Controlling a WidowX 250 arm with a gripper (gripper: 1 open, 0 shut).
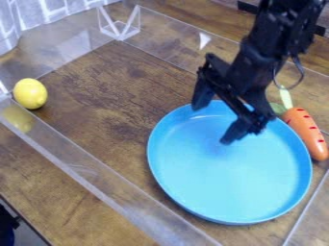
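The black gripper reaches down from the top right over the upper rim of a large blue plate, its fingers low at the plate's back edge; it is blurred, so whether it is open or shut is unclear. A toy carrot with green top lies at the plate's right, outside it.
A yellow lemon sits at the far left near a transparent wall. The wooden floor left of the plate is clear.
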